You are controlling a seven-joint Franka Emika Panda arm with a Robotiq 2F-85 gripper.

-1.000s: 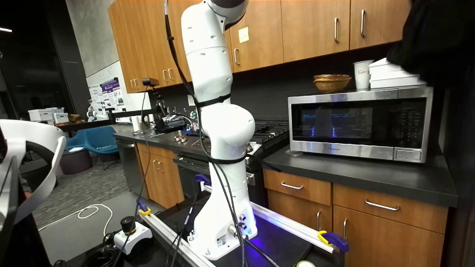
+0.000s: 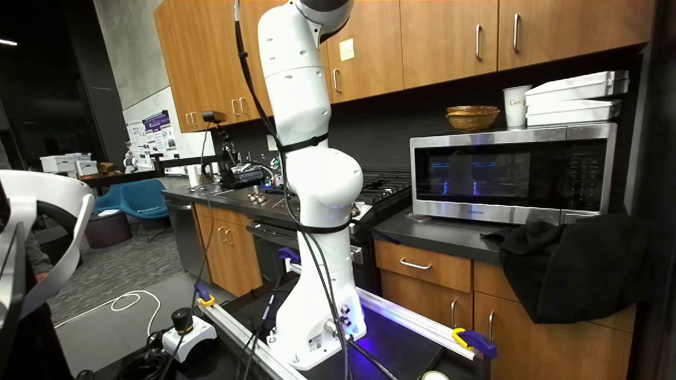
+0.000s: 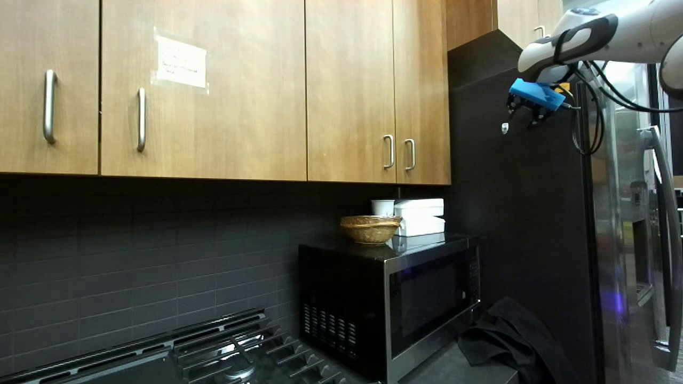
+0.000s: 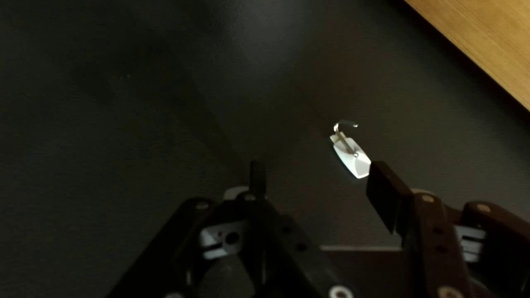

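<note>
A black cloth point(image 2: 573, 269) lies crumpled at the right end of the counter, draped over its front edge and partly covering the drawer and cabinet below. The same dark heap shows beside the microwave in exterior view 2. High above it, my gripper point(image 3: 526, 115) hangs in front of the dark side panel. In the wrist view, the fingers of my gripper stand apart with nothing between them. A small white hook point(image 4: 353, 158) is fixed to the dark panel, just beyond the right fingertip, and it is bare. The gripper is out of sight in exterior view 1.
A microwave point(image 2: 507, 174) stands on the counter, its lower right corner touched by the cloth. On top are a wicker basket point(image 2: 472, 119), a white cup point(image 2: 516, 104) and white boxes point(image 2: 573, 111). Wooden cabinets point(image 3: 211, 83) hang above. A refrigerator point(image 3: 624, 256) is at the right.
The black cloth, earlier up at the top right in front of the white boxes and cabinet, has dropped onto the counter and over its edge. The visible arm base has not moved.
</note>
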